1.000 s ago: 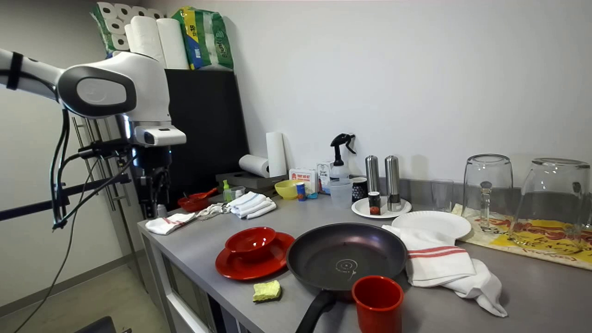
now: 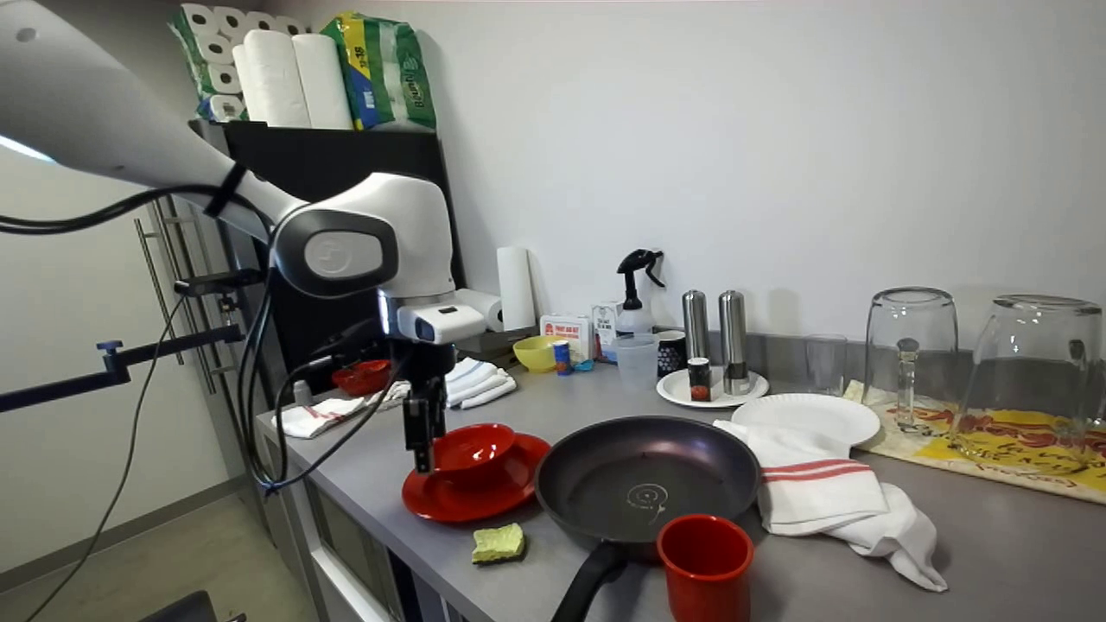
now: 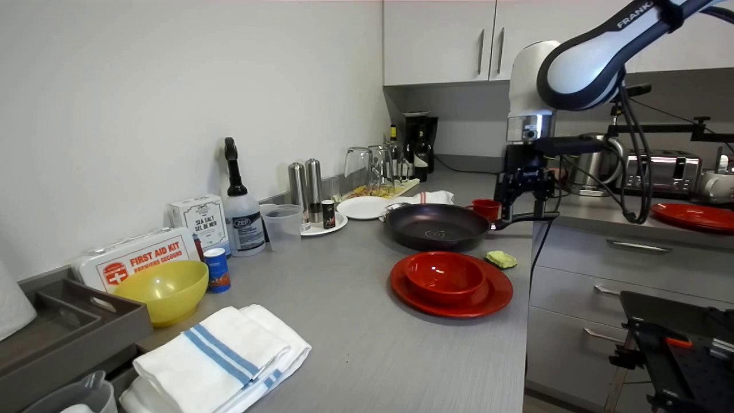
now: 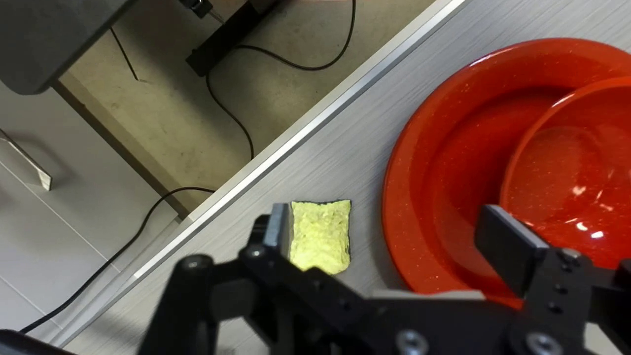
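My gripper is open and points down, with nothing held between its fingers. In the wrist view one fingertip [image 4: 273,227] appears right beside a yellow sponge [image 4: 319,236] with a dark underside; the other overlaps a red bowl [image 4: 568,171]. That bowl sits in a red plate [image 3: 495,297] near the counter's front edge. From exterior view 1 the gripper hangs by the bowl's left side, and the sponge [image 2: 498,542] lies in front of the plate. How far the fingers stand above the counter is hard to tell.
A black frying pan [image 2: 648,477] lies right of the plate, its handle toward the front edge, with a red cup [image 2: 706,575] beside it. Behind are a striped towel [image 2: 824,482] and white plate [image 2: 819,416]. The counter between plate and folded towels [image 3: 217,354] is clear.
The arm has moved right and downward in exterior view 1, from over the counter's far left end to the red bowl and plate. The dishes and sponge have not moved.
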